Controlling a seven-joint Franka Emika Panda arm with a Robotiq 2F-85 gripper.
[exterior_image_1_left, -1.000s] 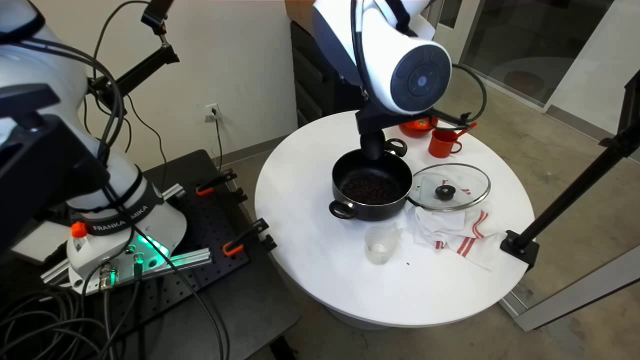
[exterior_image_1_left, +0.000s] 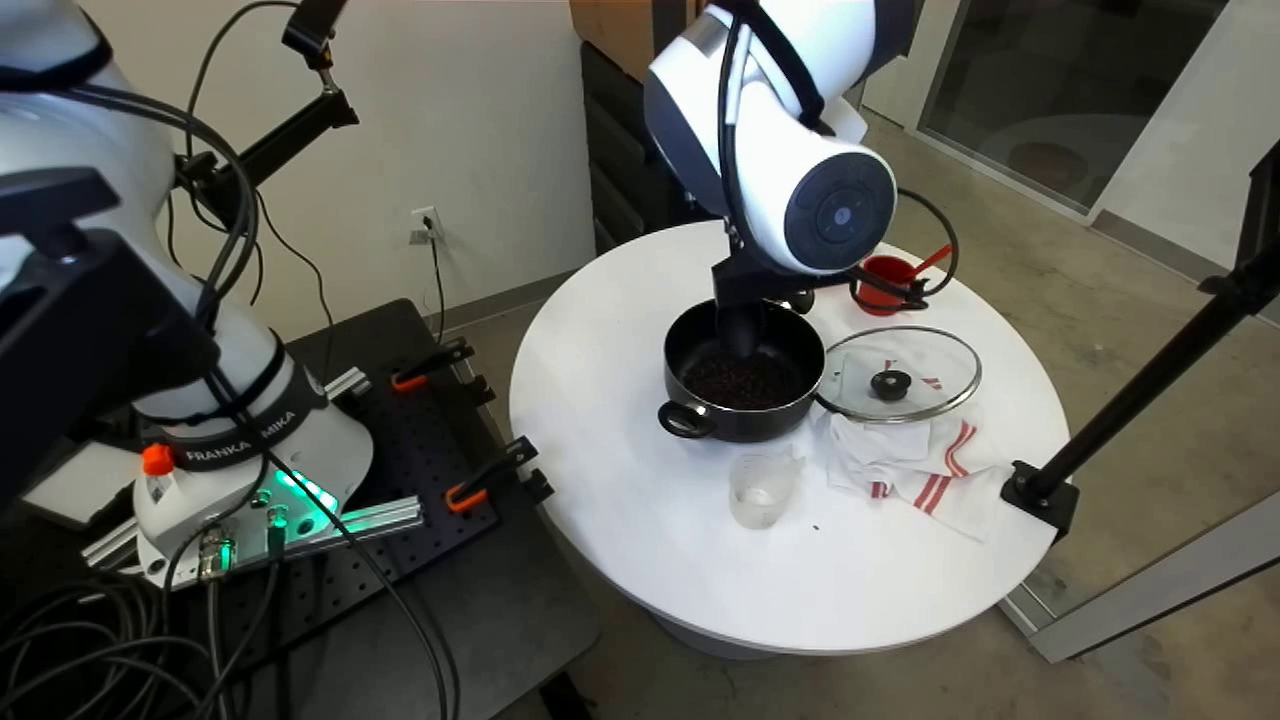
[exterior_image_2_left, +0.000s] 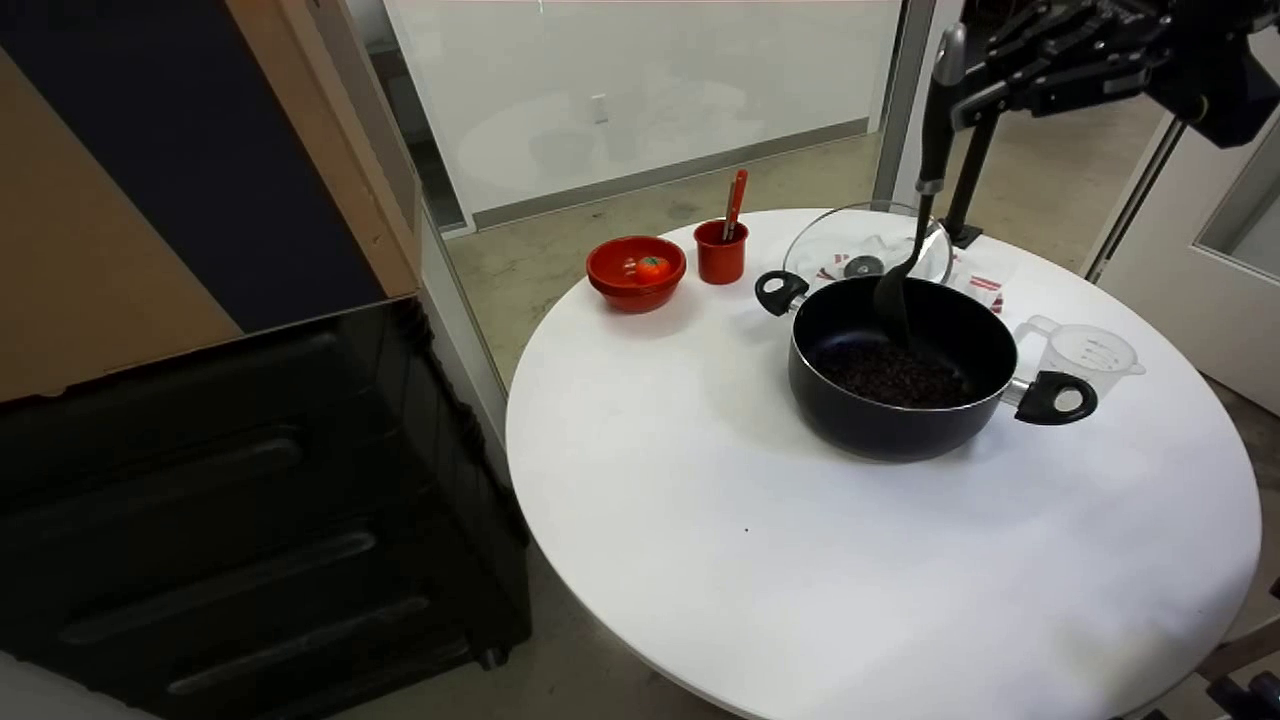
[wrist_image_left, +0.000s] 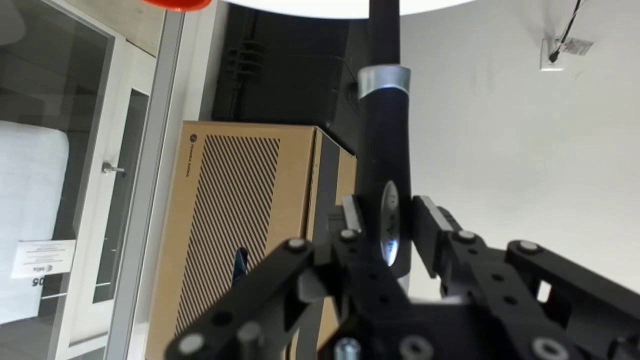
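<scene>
A black two-handled pot (exterior_image_2_left: 902, 428) stands uncovered on the white table, with dark beans (exterior_image_2_left: 900, 374) spread over its bottom. My gripper is shut on the handle of a black ladle (wrist_image_left: 384, 138), one finger on each side of it. In exterior view 2 the ladle (exterior_image_2_left: 924, 228) hangs nearly upright, its head down inside the pot, near the beans; whether it touches them I cannot tell. Exterior view 1 shows the dark ladle head (exterior_image_1_left: 740, 326) within the pot, while the arm hides the fingers.
A glass lid (exterior_image_1_left: 902, 374) lies on a striped towel (exterior_image_1_left: 918, 462) beside the pot. A clear measuring cup (exterior_image_1_left: 762, 490) stands close to the pot. Farther off are a red mug (exterior_image_2_left: 721, 254) with utensils and red bowls (exterior_image_2_left: 636, 274) holding a tomato. The table's near part in exterior view 2 is bare.
The arm has come down, and the ladle head has gone from the pot's far rim to lower inside it. The pot, lid and cup have stayed put.
</scene>
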